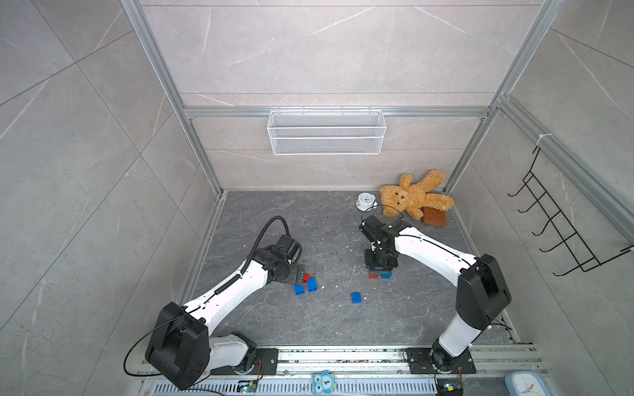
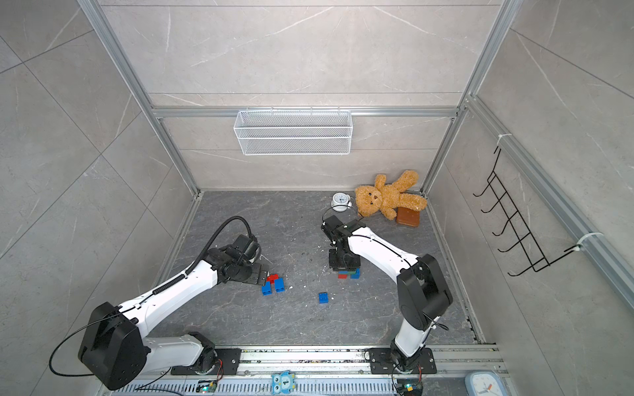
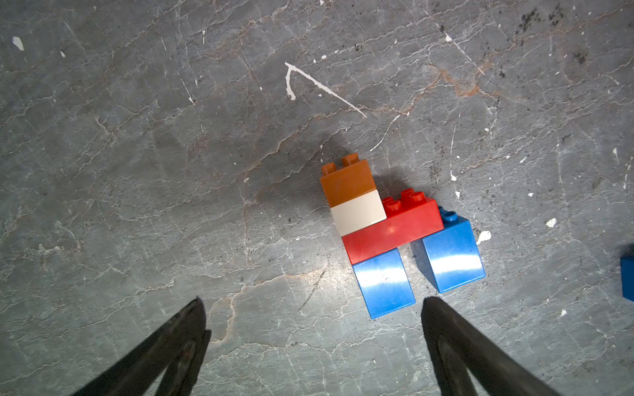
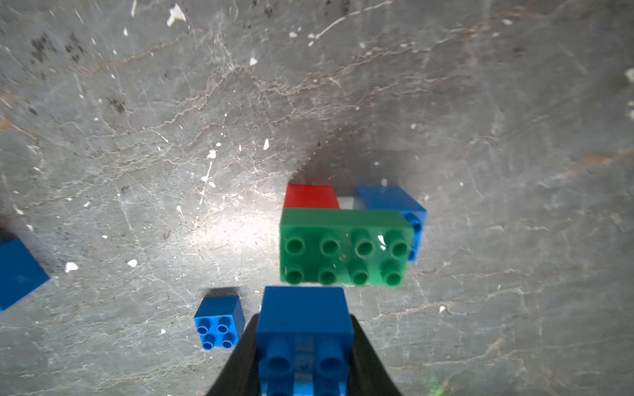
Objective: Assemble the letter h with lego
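Note:
In the right wrist view my right gripper is shut on a blue brick (image 4: 305, 309). Just beyond it sits a cluster: a green brick (image 4: 346, 245) with studs up, a red brick (image 4: 310, 194) and a blue brick (image 4: 389, 200); a loose small blue brick (image 4: 218, 320) lies nearby. My left gripper stands open over a second cluster: an orange brick (image 3: 346, 181), a white brick (image 3: 358, 213), a red brick (image 3: 393, 231), a blue brick (image 3: 383, 282) and another blue brick (image 3: 447, 256).
A teddy bear (image 1: 412, 194), a white clock (image 1: 366, 200) and a brown block (image 1: 434, 217) stand at the back right. A wire basket (image 1: 326, 132) hangs on the back wall. The table's back left is clear.

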